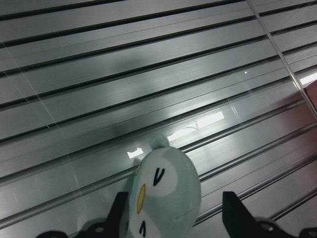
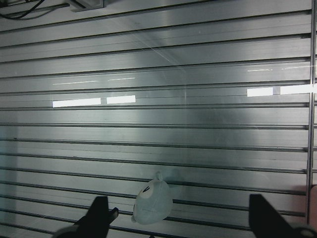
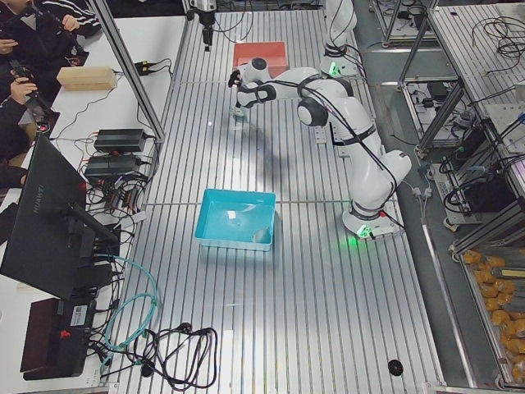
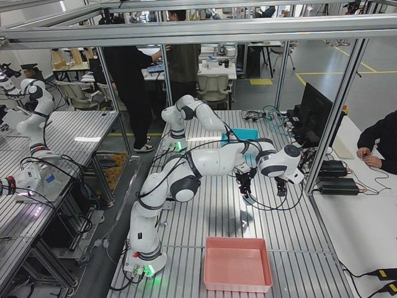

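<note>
A pale mint plush toy (image 1: 166, 193) with a face lies on the slatted table, between the fingertips of my left gripper, which stands open; a gap shows at the right finger, and contact at the left is unclear. In the right wrist view the toy (image 2: 152, 202) is at lower centre, below my right gripper, whose fingers are wide open with nothing held. In the camera left view the toy (image 3: 240, 115) is partly hidden under the arm.
A teal bin (image 3: 234, 197) with a small pale item inside stands in the middle of the table. A pink bin (image 4: 237, 282) is at the other end. Cables lie along the table edge. The table between the bins is largely clear.
</note>
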